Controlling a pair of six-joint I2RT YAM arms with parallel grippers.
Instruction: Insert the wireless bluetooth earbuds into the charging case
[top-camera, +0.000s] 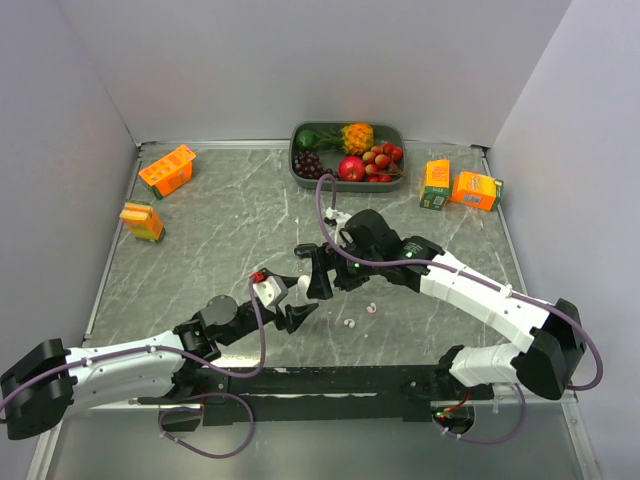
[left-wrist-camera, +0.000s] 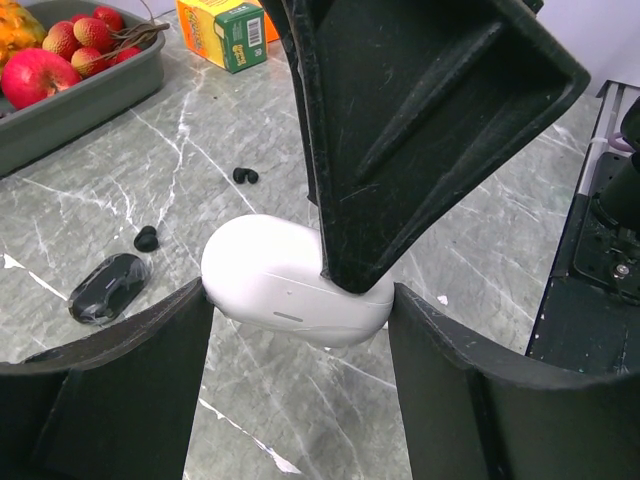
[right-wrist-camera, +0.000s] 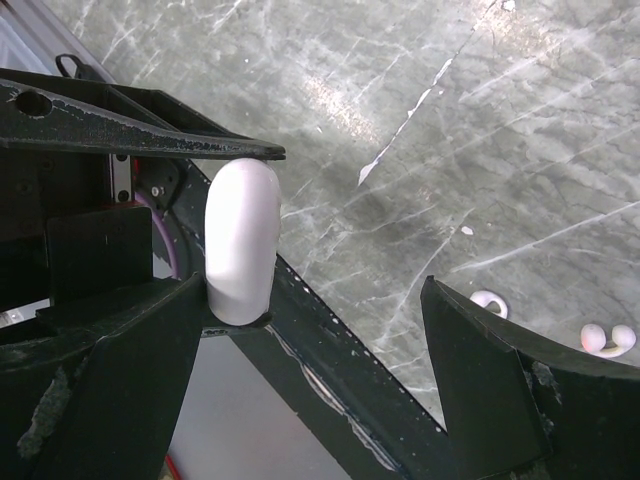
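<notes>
The white charging case is held between the fingers of my left gripper, which is shut on it; in the right wrist view it stands upright as a white capsule (right-wrist-camera: 240, 240). My right gripper is open, one finger against or right beside the case, its black body overlapping the case in the left wrist view. Small white pieces, likely the earbuds (right-wrist-camera: 607, 338), lie on the marble table near a white ring (right-wrist-camera: 489, 303); in the top view they sit right of the grippers (top-camera: 349, 323).
A grey basket (top-camera: 300, 175) of fruit stands at the back. Orange boxes (top-camera: 435, 185) sit at the back right and left. Small black items, including an oval one (left-wrist-camera: 108, 288), lie beyond the case. The table (top-camera: 190, 260) is clear at left only toward the front.
</notes>
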